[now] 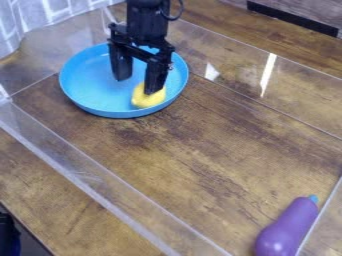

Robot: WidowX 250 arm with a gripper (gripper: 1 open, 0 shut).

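My black gripper [140, 64] hangs over a blue plastic bowl [88, 97] in the upper left, open, with one finger over the left-middle of the bowl and the other just above a yellow object [150, 97] lying inside it. Whether the fingers touch the yellow object is unclear. A purple toy eggplant [283, 229] lies at the lower right, well away from the bowl.
The wooden table [187, 170] is otherwise clear through the middle and right. Clear plastic strips run along its left side and lower-right edge.
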